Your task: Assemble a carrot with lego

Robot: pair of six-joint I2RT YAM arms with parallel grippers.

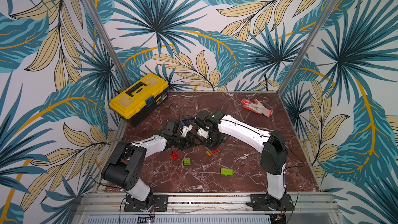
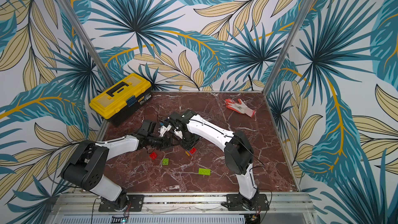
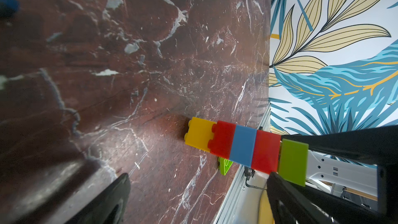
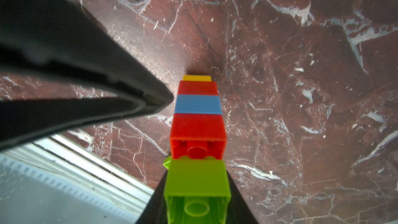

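Note:
A stack of yellow, red, blue, red and green bricks (image 3: 244,145) runs in a row in the left wrist view. My right gripper is shut on its green end brick (image 4: 197,178). Between the green brick and the neighbouring red brick (image 4: 198,130) the red one's hollow underside shows, so these two look not flush. The yellow end (image 3: 200,132) points away from my right gripper, near the table. My left gripper stands open beside the stack, nothing between its fingers. Its dark finger (image 4: 153,95) shows left of the stack in the right wrist view.
Loose on the table lie a red piece (image 1: 174,156), a small green brick (image 1: 187,161) and a longer green brick (image 1: 226,171). A yellow toolbox (image 1: 141,93) stands back left, a glove (image 1: 257,107) back right. The table's right side is clear except for the glove at the back.

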